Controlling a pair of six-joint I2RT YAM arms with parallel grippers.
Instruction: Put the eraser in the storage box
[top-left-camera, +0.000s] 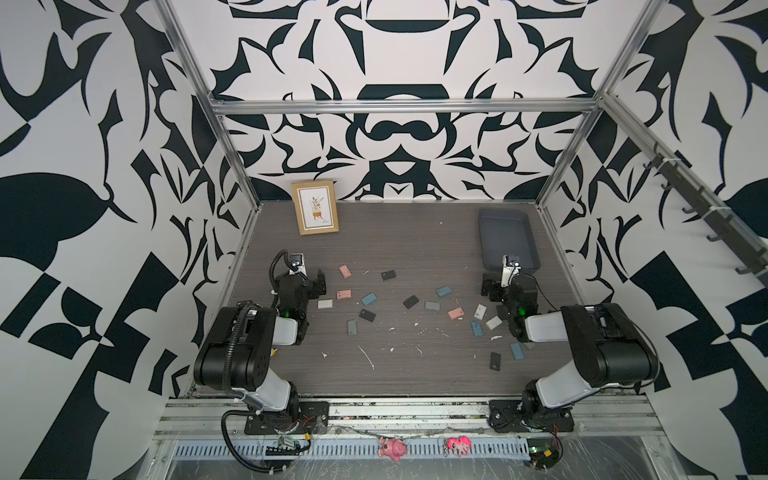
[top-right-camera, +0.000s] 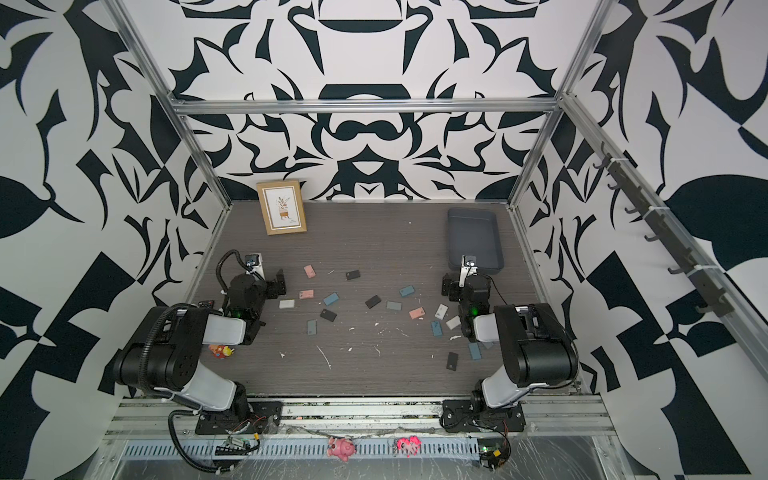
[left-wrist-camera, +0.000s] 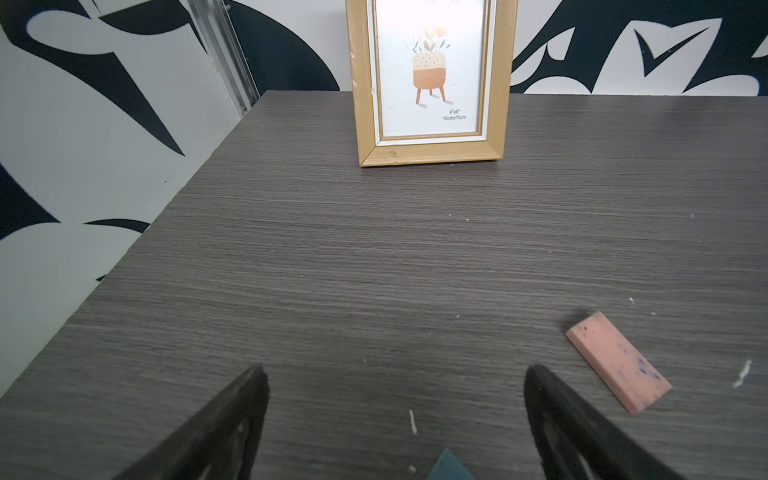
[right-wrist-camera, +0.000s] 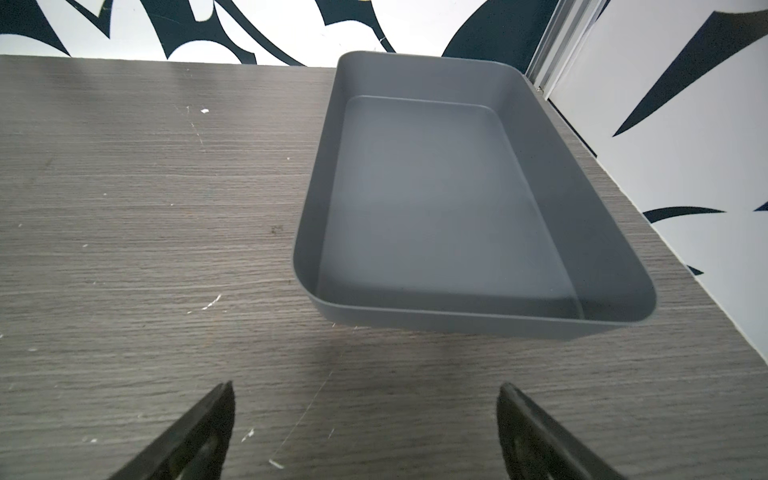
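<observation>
Several small rectangular erasers lie scattered across the table: pink, black, blue, grey and white. The grey storage box stands empty at the back right. In the left wrist view, my left gripper is open, with nothing between its fingers; a pink eraser lies beyond its right finger, and the corner of a blue one shows below. My right gripper is open and empty, just in front of the box's near wall.
A wooden picture frame leans at the back left. White scraps litter the front of the table. Its back middle is clear. A colourful toy sits beside the left arm. The right side wall rises close to the box.
</observation>
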